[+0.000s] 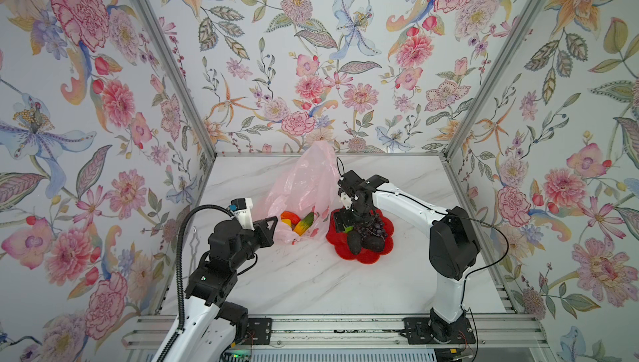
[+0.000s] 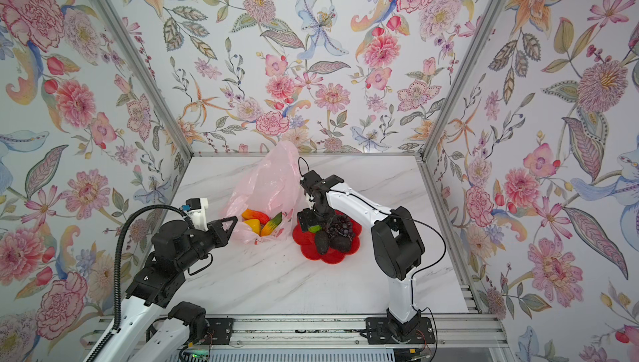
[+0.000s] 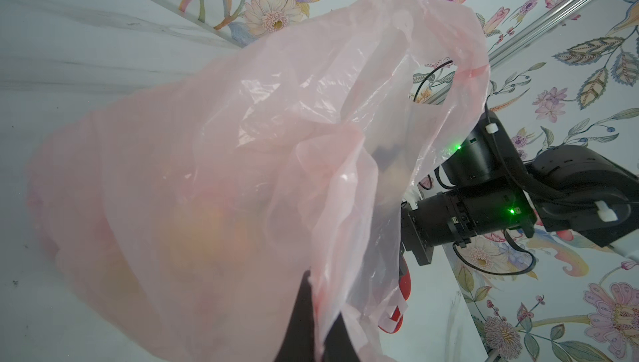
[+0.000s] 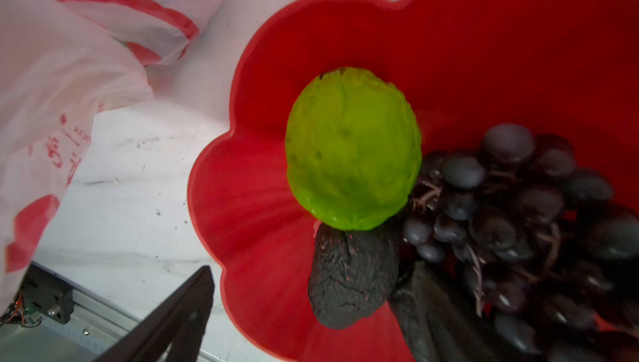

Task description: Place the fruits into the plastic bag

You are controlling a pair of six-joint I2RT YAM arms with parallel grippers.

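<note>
My left gripper is shut on the thin edge of the pink plastic bag point(image 3: 199, 182), holding up its side. Inside the bag's mouth, red, yellow and green-orange fruits point(image 2: 255, 226) lie on the table. My right gripper stands open, low over the red flower-shaped plate point(image 4: 223, 208) with nothing in its grasp. A round green fruit point(image 4: 352, 149) sits just ahead of its fingers. Near the fingertips lies a dark, wrinkled avocado-like fruit point(image 4: 349, 282). Beside them rests a bunch of dark grapes point(image 4: 509, 208); another dark fruit point(image 1: 374, 242) lies at the plate's front.
Close to the plate's left rim stands the bag's printed side point(image 4: 73, 75). The white table point(image 1: 372, 288) is clear in front of the plate, and free room also shows behind it.
</note>
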